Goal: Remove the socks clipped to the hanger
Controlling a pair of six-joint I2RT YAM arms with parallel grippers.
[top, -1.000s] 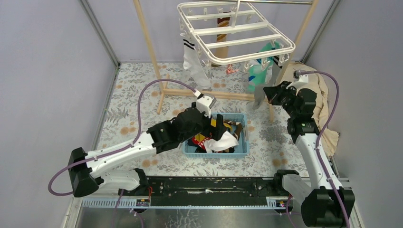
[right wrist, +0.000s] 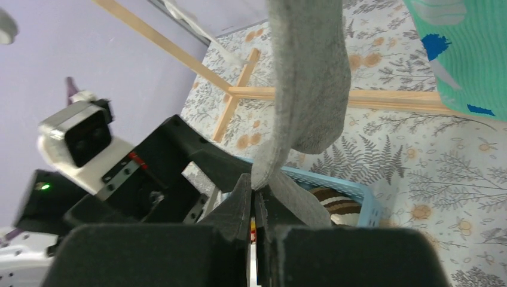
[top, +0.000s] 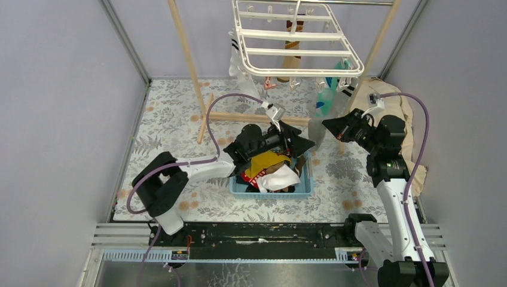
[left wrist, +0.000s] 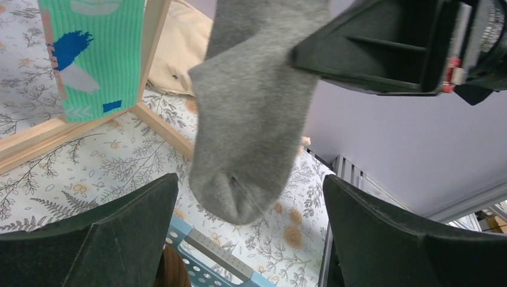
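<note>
A grey sock (top: 317, 133) hangs below the right end of the white hanger (top: 299, 73); its clip is hard to make out. Pinched at its edge in the right wrist view, the grey sock (right wrist: 311, 78) sits between the tips of my shut right gripper. My left gripper (top: 301, 134) is open above the basket, just left of the sock's lower end. From the left wrist, the sock's toe (left wrist: 239, 194) appears between and beyond the spread fingers. A teal sock (top: 326, 98), a brown sock (top: 292, 61) and a white sock (top: 237, 64) also hang there.
Under the left gripper stands a blue basket (top: 269, 195) holding several socks, with a white sock (top: 279, 179) on top. A wooden frame (top: 233, 117) supports the hanger. Beige cloth (top: 394, 110) lies at right, behind my right arm.
My left gripper has moved right and away from the front, up to the grey sock. The right gripper has shifted slightly left with the sock's edge. The hanger has swung a little.
</note>
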